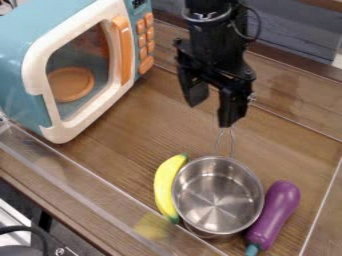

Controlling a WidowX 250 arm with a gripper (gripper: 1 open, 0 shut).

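My black gripper point(217, 100) is raised over the back of the wooden counter, open, its fingers pointing down with nothing seen between them. Below it sits a steel pot point(217, 200) with its handle pointing back toward the gripper. A yellow banana point(166, 184) lies along the pot's left side, and a purple eggplant point(275, 214) lies to its right.
A blue and white toy microwave point(51, 108) with its orange plate inside stands at the left. The counter point(147, 130) between microwave and pot is clear, as is the area right of the gripper. A black cable runs at the lower left corner.
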